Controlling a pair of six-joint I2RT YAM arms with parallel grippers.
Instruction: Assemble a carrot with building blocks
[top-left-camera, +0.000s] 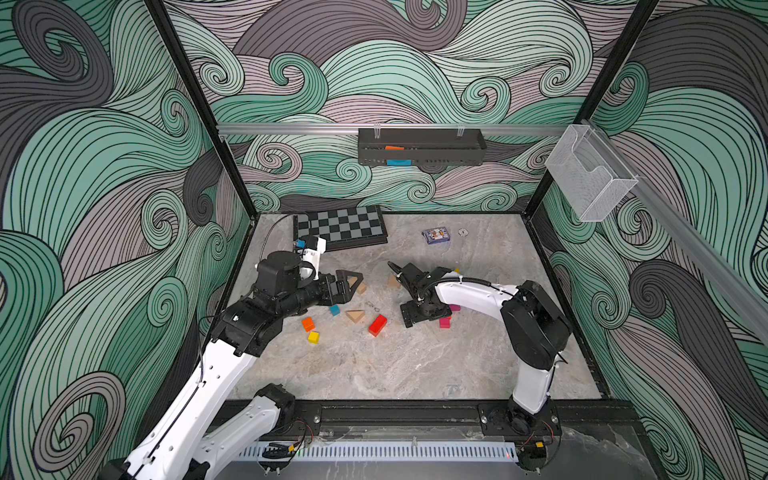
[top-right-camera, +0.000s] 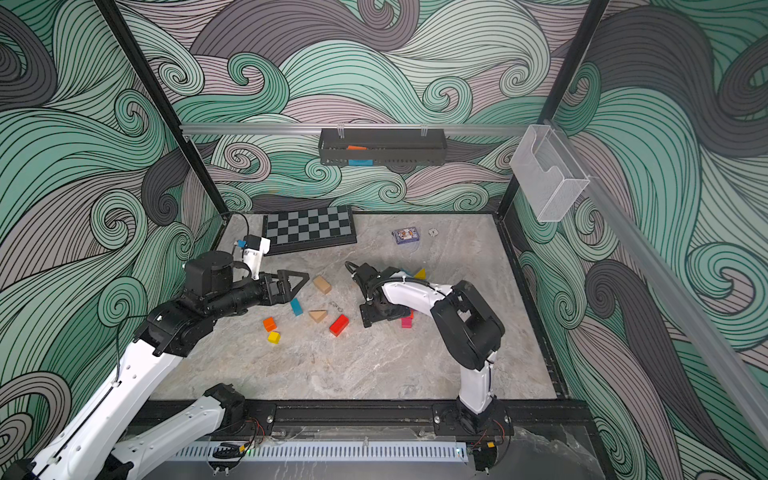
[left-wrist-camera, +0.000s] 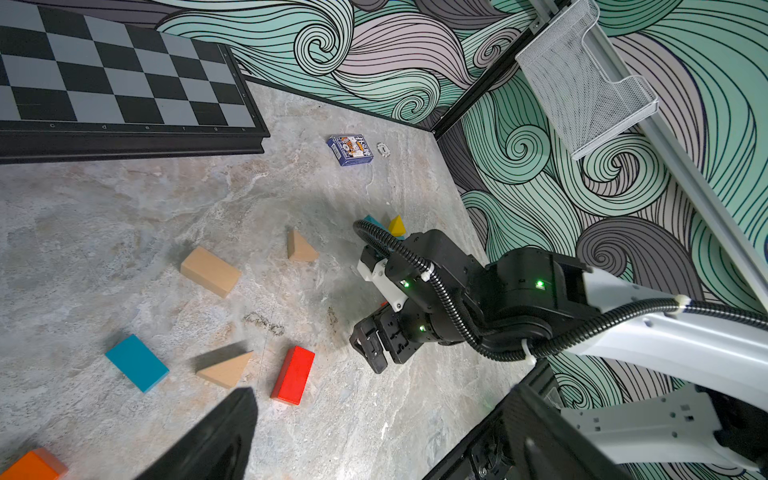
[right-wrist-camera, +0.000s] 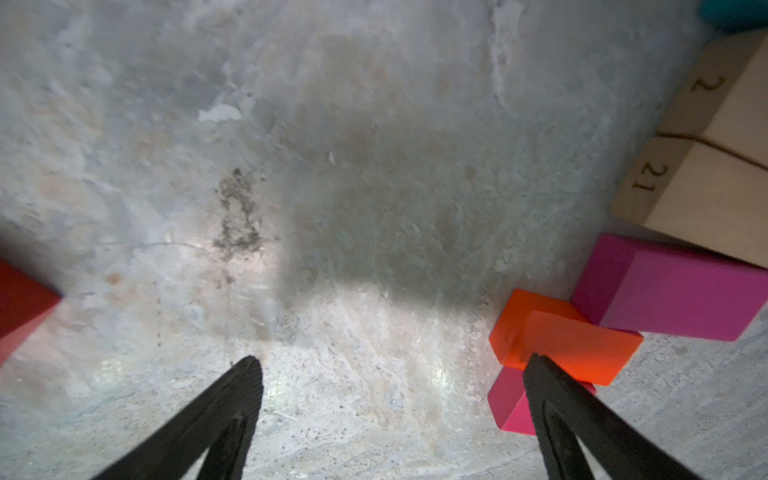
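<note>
Loose blocks lie on the grey table: red, blue, orange, yellow, a tan triangle and a tan block. My right gripper is open, low over the table. In the right wrist view, magenta, orange and pink blocks sit in a cluster beside tan blocks, right of the empty space between its fingers. My left gripper stands open above the left-middle of the table, with nothing between its fingers.
A chessboard lies at the back left, a card box at the back right. A black shelf and a mesh holder hang on rails. The front middle of the table is mostly clear.
</note>
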